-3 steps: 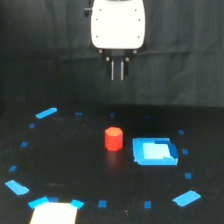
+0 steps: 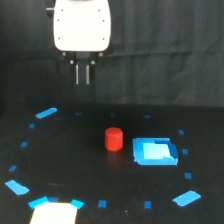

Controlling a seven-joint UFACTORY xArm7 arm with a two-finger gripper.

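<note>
Near the middle of the dark table sits a red hexagonal-looking block [image 2: 114, 139], standing by itself. To its right is a blue, tray-like outline [image 2: 139, 154] with a white patch [image 2: 157, 151] inside it; whether it has raised walls is hard to tell. High up, left of the red block, hangs my white-bodied gripper [image 2: 82, 75]. Its two thin dark fingers [image 2: 77, 75] point down, with a visible gap and nothing between them. The gripper is well clear of both the block and the blue outline.
Small blue squares dot the dark surface. Longer light-blue strips [image 2: 46, 113] mark its corners. A pale square [image 2: 53, 213] lies at the front left edge. Dark curtain [image 2: 150, 60] hangs behind. Open room surrounds the red block, especially to its left.
My gripper has moved left and slightly lower in the view, its fingers still apart. The red block and the blue outline stand where they were.
</note>
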